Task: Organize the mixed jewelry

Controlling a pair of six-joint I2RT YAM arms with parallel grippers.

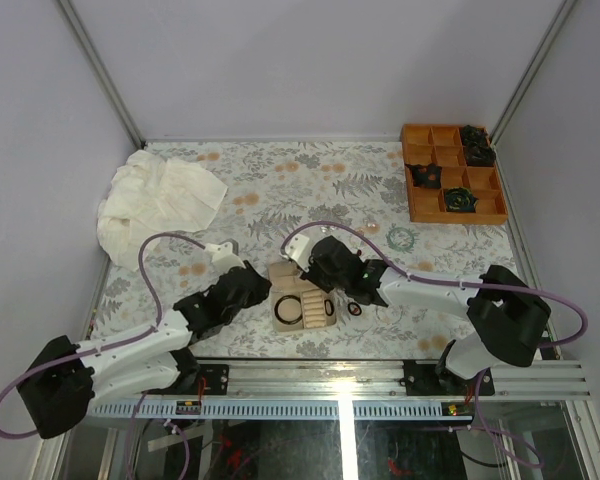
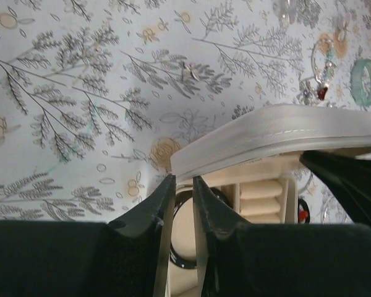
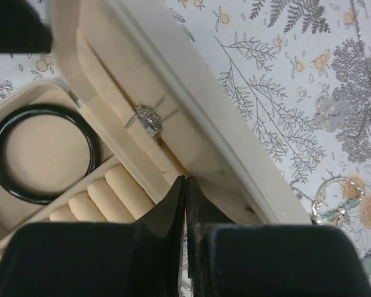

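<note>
A cream jewelry box (image 1: pixel 315 322) stands open, a black bangle (image 3: pixel 42 106) in one compartment beside padded ring rolls (image 3: pixel 125 190) and a silver piece (image 3: pixel 149 117) inside the upper part. My left gripper is at the box's left side, over the bangle compartment; its fingertips are close together, and I cannot tell if anything is between them. My right gripper is shut at the raised part of the box, with nothing visible between its fingers.
An orange divided tray (image 1: pixel 425 207) with dark items is at the back right. A white cloth (image 1: pixel 155 200) lies at the left. Loose jewelry, including a pale green bangle (image 2: pixel 360 83), lies right of the box.
</note>
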